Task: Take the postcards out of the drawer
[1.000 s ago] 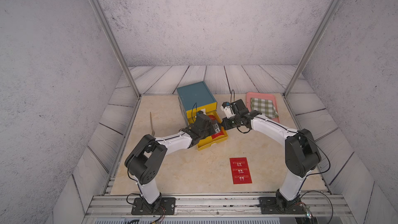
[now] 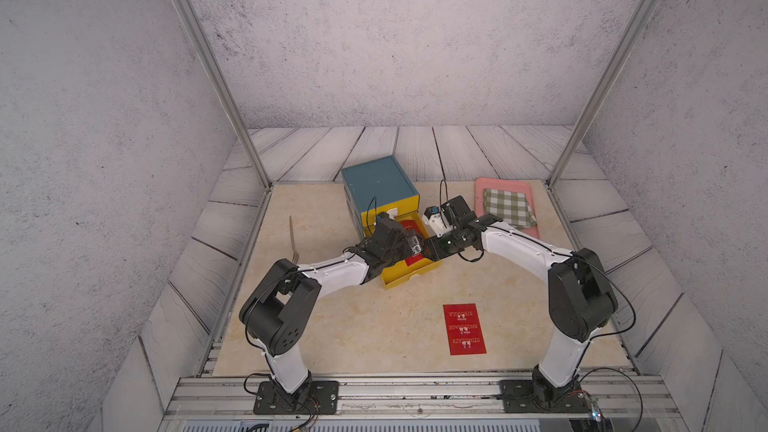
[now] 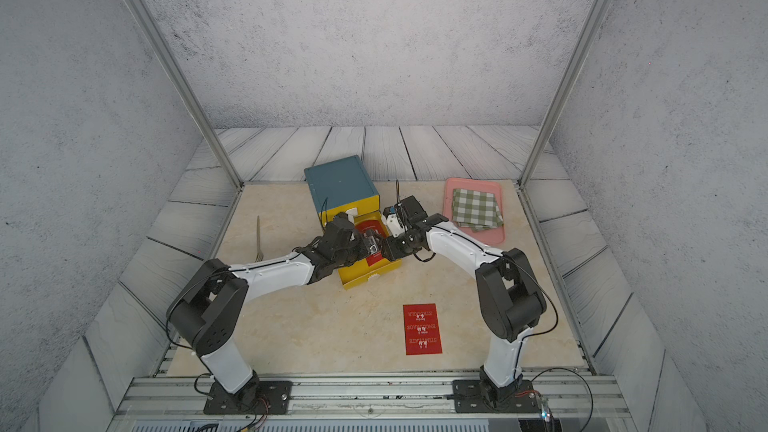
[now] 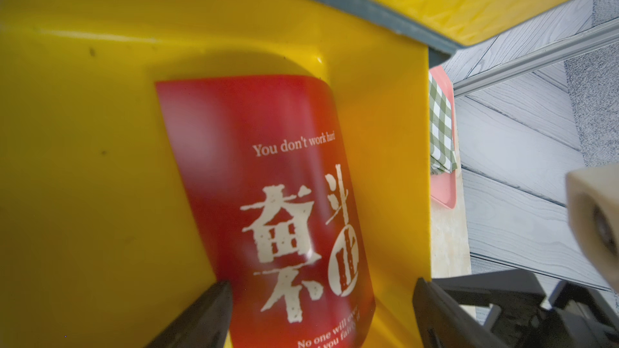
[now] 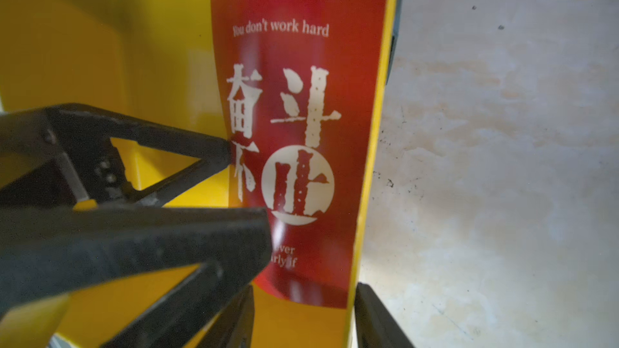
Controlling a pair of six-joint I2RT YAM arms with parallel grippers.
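Observation:
A red postcard (image 4: 277,174) with white lettering lies in the pulled-out yellow drawer (image 4: 96,187), bowed up against its side wall. My left gripper is open inside the drawer, its fingers spread to either side of the card in its wrist view. My right gripper is also open and reaches in over the drawer's right side, the wall's rim (image 5: 370,174) running between its fingertips beside the card. In the right wrist view, the left gripper's dark fingers (image 5: 212,238) cover part of the card. Another red postcard (image 2: 465,329) lies flat on the table.
The blue-topped cabinet (image 2: 381,182) stands behind the drawer. A pink tray (image 2: 482,192) with a green checked cloth (image 2: 509,206) sits at the back right. A thin stick-like object (image 2: 293,236) is at left. The front table area around the loose card is clear.
My right gripper has moved a little left, further over the drawer. The left arm and drawer have barely shifted; the loose card on the table stays put.

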